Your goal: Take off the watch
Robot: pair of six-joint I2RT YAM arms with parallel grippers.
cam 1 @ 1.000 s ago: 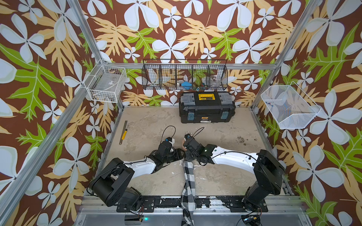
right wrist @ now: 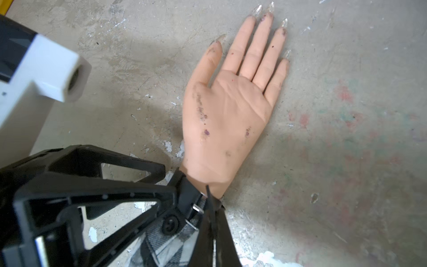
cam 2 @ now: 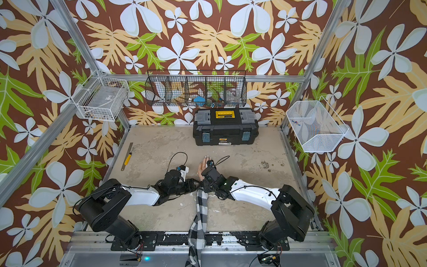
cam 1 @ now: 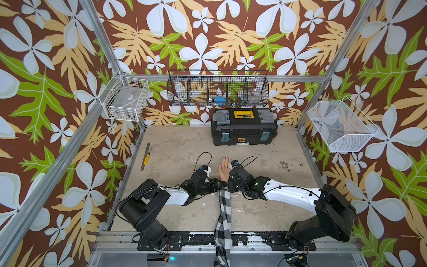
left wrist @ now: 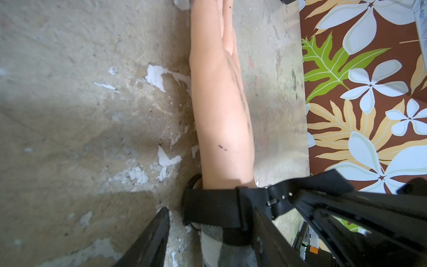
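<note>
A model hand (right wrist: 226,106) lies palm up on the table, its wrist in a black-and-white checked sleeve (cam 1: 225,204). Around that wrist sits the watch's black band (left wrist: 211,207), its loose strap end (left wrist: 329,180) stretched out to the side beside a small metal buckle. My left gripper straddles the wrist from the left, its fingers closed on it at the band. From the right, my right gripper is shut at the wrist, with the thin strap running to its fingers (left wrist: 311,200). The watch face does not show clearly.
Behind the hand stands a black toolbox (cam 1: 243,129). A utility knife (cam 1: 146,158) lies at the far left of the table. Wire baskets (cam 1: 218,91) hang on the walls. Free table lies to both sides of the hand.
My right arm has shifted to the right, and the hand and sleeve have slid slightly right with it. The left arm has moved a little to the right, up against the wrist.
</note>
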